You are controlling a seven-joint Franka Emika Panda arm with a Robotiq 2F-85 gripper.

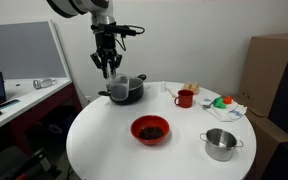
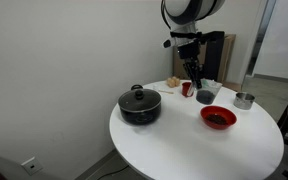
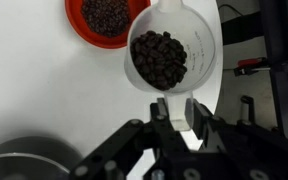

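Observation:
In the wrist view, my gripper is shut on the handle of a clear measuring cup (image 3: 202,48). Dark brown beans (image 3: 158,60) lie inside the cup. A red bowl (image 1: 135,128) rests on the white table, with more dark beans (image 3: 106,14) in its bottom. The cup (image 1: 121,83) hangs above the table, in front of the black pot (image 1: 136,91) as exterior view 1 sees it. From exterior view 2, the cup (image 2: 206,97) appears up and left of the red bowl (image 2: 218,124). No contact between cup and bowl shows.
A lidded black pot (image 2: 139,104) stands at one side of the table. A red mug (image 1: 185,98), a steel pot (image 1: 221,145) and small colourful items (image 1: 224,101) on a cloth are on the other side. The front of the table (image 1: 99,145) is bare.

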